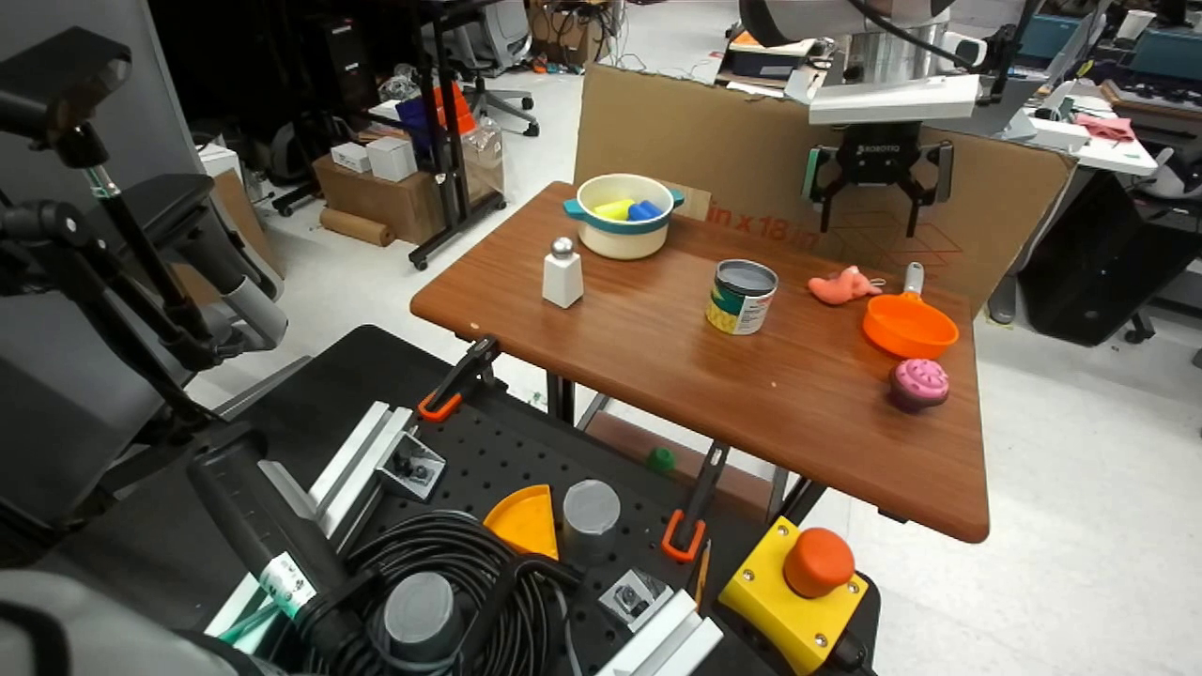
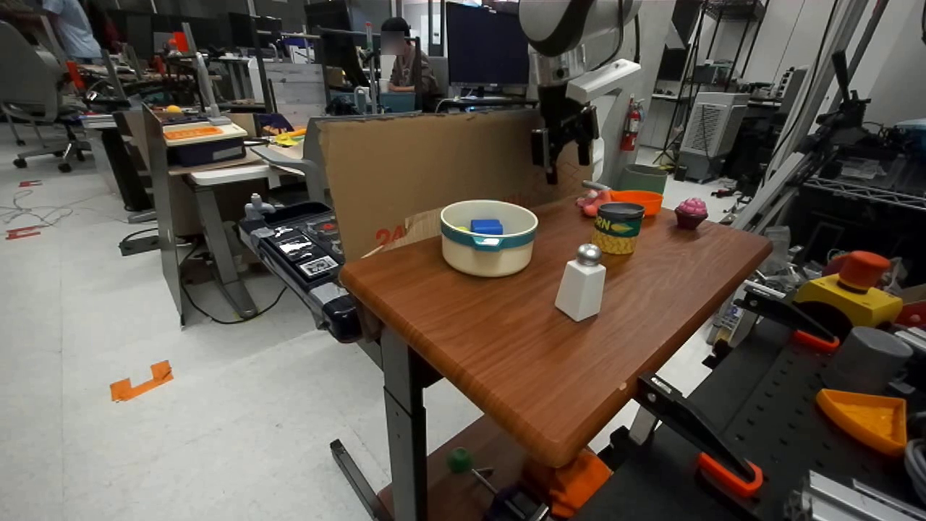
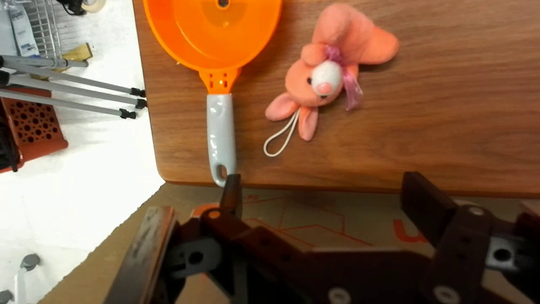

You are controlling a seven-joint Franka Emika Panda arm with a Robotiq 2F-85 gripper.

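My gripper (image 1: 867,225) hangs open and empty above the back right of the wooden table, in front of the cardboard. In the wrist view its fingers stand wide apart, one near the grey handle of an orange pan (image 3: 217,30). A pink plush toy (image 3: 324,76) with a white string loop lies beside the pan, apart from the gripper. A corn can (image 1: 743,298) stands mid-table. A pink-topped cupcake (image 1: 919,384) sits near the right edge. At the left are a white shaker (image 1: 562,274) and a cream pot (image 1: 623,237) holding a blue and a yellow item.
A cardboard sheet (image 1: 699,135) rises along the table's back edge, close to my gripper. Clamps (image 1: 696,507) grip the front edge. Bare tabletop lies around the can and along the front.
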